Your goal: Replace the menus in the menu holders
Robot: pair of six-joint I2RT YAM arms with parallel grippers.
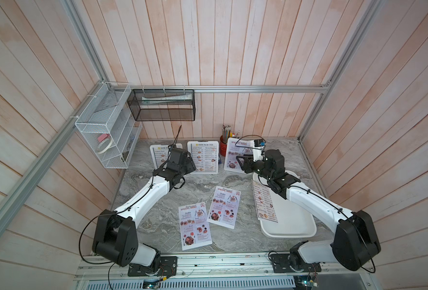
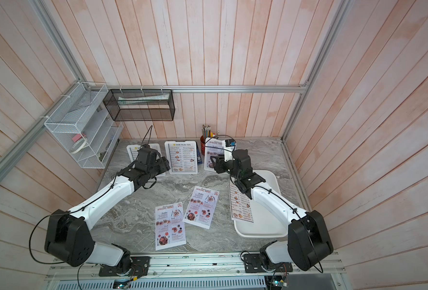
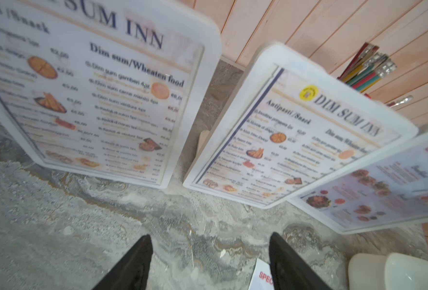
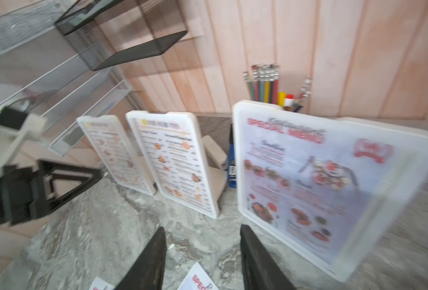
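Three white menu holders stand in a row at the back. The left holder (image 3: 93, 91) and the middle holder (image 1: 204, 157) show Dim Sum Inn menus. In the right holder (image 4: 301, 188) sits a purple-toned Special Menu. Two loose Special Menu sheets, a left sheet (image 1: 195, 226) and a right sheet (image 1: 224, 206), lie on the counter in front. A removed-looking Dim Sum style sheet (image 1: 264, 202) rests in a white tray. My left gripper is part open and empty, before the left and middle holders. Also part open and empty, my right gripper is near the right holder.
The white tray (image 1: 291, 222) occupies the right front. Behind the holders stands a red cup of pencils (image 1: 223, 146). A black wire basket (image 1: 161, 114) and white wire shelves (image 1: 108, 128) hang at the back left. Marble counter is clear at centre.
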